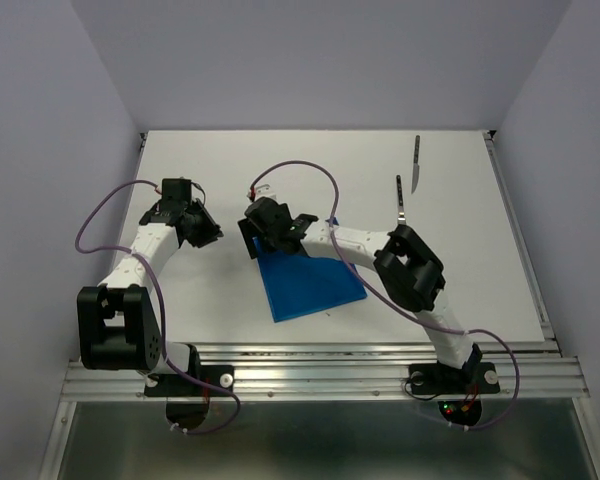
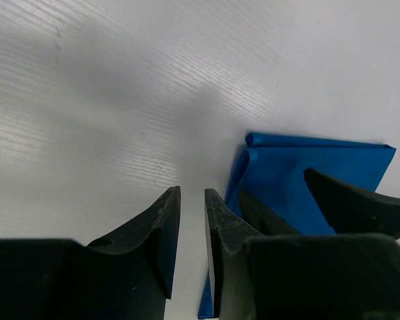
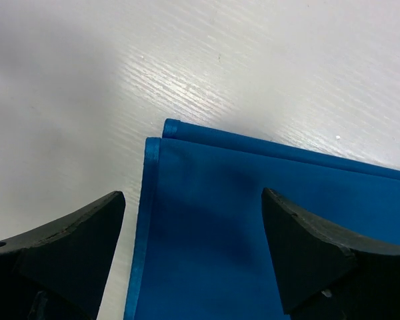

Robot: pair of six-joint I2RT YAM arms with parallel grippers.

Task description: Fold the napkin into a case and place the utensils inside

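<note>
The blue napkin [image 1: 310, 285] lies folded on the table, its layered edge and corner showing in the right wrist view. Over its far left corner my right gripper [image 1: 248, 238] is spread open, one finger on either side of that corner; nothing is gripped. Left of the napkin, clear of it, my left gripper [image 1: 212, 238] hovers with a narrow gap between its fingertips and nothing in it. A fork [image 1: 400, 200] and a knife [image 1: 416, 165] lie at the back right, apart from the napkin.
Bare white table [image 1: 230, 160] stretches behind the napkin and to its right. Side walls stand close at both edges. The right arm [image 1: 380, 245] crosses above the napkin, hiding part of its far side.
</note>
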